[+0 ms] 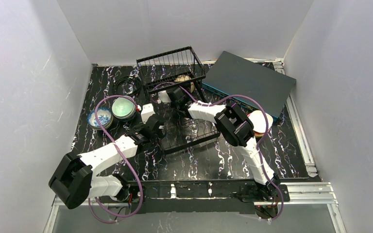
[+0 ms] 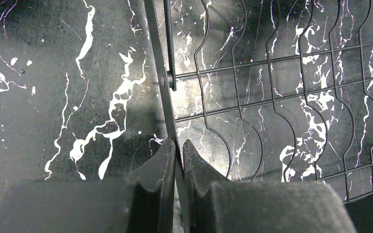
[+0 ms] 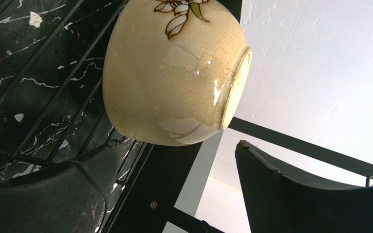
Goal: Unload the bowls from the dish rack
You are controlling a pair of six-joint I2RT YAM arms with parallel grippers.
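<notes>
A black wire dish rack [image 1: 189, 144] with two tiers stands mid-table. My left gripper is shut on the rack's thin flat side bar [image 2: 157, 58]. A cream bowl [image 3: 175, 82] with a painted flower rests upside down in the rack; in the top view only a bit of this bowl [image 1: 183, 78] shows behind the upper tier. My right gripper stands open just short of the bowl, a finger [image 3: 257, 170] to either side below it, nothing held between them. The top view hides the right fingertips under the rack's upper tier.
At the left stand a stack of green bowls [image 1: 123, 107] and a stack of blue-patterned bowls [image 1: 100, 117]. Plates [image 1: 260, 122] are stacked at the right, before a large dark flat box [image 1: 250, 82]. A coiled black cable [image 1: 127, 85] lies at back left.
</notes>
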